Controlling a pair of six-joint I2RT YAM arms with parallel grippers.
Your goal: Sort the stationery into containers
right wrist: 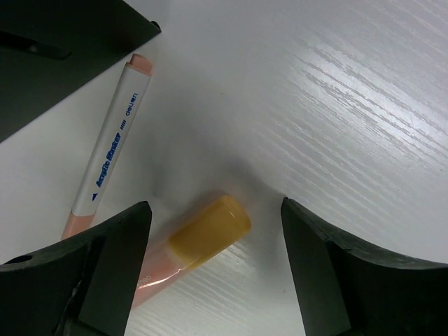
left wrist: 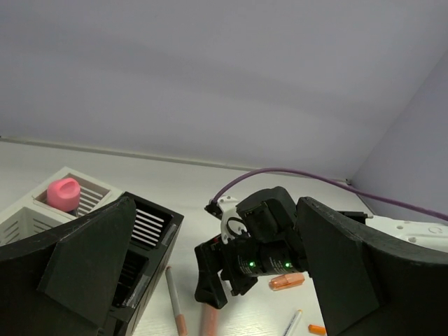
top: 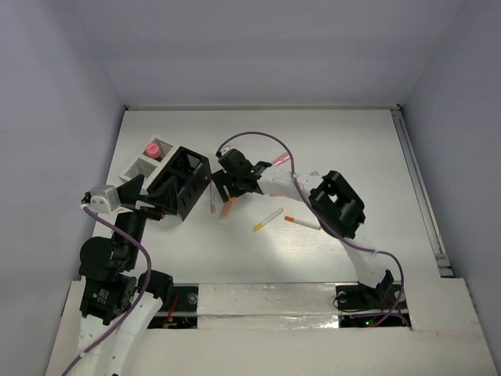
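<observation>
My right gripper is open just above the table, and the yellow end of a pink highlighter (right wrist: pixel 164 262) lies between its fingers, untouched as far as I can see. To its left rests a white marker with salmon ends (right wrist: pixel 112 140), beside the black container (top: pixel 185 174). A white container (top: pixel 145 166) holding a pink object (top: pixel 153 151) adjoins the black one. In the left wrist view, open fingers (left wrist: pixel 350 266) frame the scene; my left gripper (top: pixel 153 192) hangs empty near the containers.
A yellow-tipped marker (top: pixel 268 219) and an orange-capped marker (top: pixel 302 223) lie on the near side of the right arm. Beyond it is a pink item (top: pixel 281 159). Open table (top: pixel 391 180) spreads out at the right.
</observation>
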